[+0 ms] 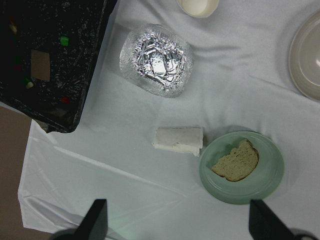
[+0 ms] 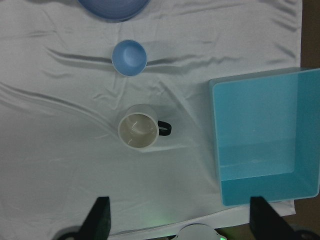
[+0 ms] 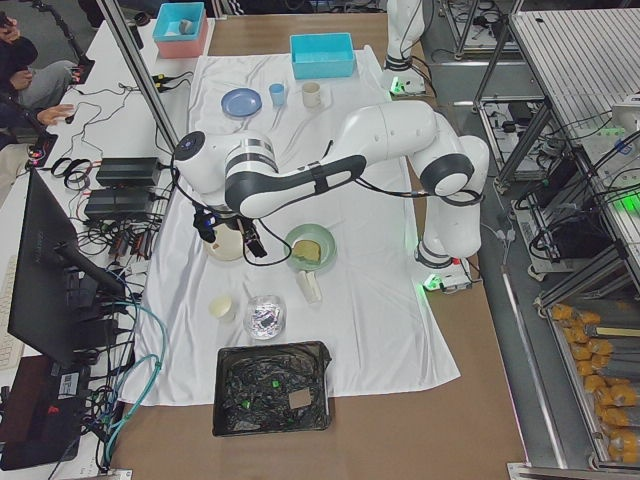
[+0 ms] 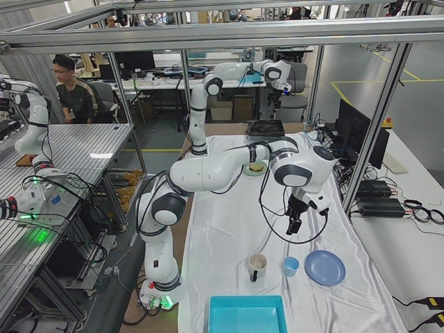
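My left gripper stands open above the cloth, nothing between its fingers. Below it in the left wrist view lie a slice of bread on a green plate (image 1: 210, 180), a white wrapped bar (image 1: 177, 140), a foil-lined bowl (image 1: 156, 60), a cream cup (image 1: 197, 6) and a pale plate (image 1: 305, 55). My right gripper is open and empty above a white mug (image 2: 137, 130) with black handle, a small blue cup (image 2: 129, 57), a blue plate (image 2: 112, 10) and a turquoise bin (image 2: 255, 130).
A black tray (image 3: 270, 420) with small scraps sits at one end of the cloth (image 3: 390, 350). A monitor (image 3: 50, 270), power boxes and cables line the side desk. The cloth between the two groups of dishes is largely clear.
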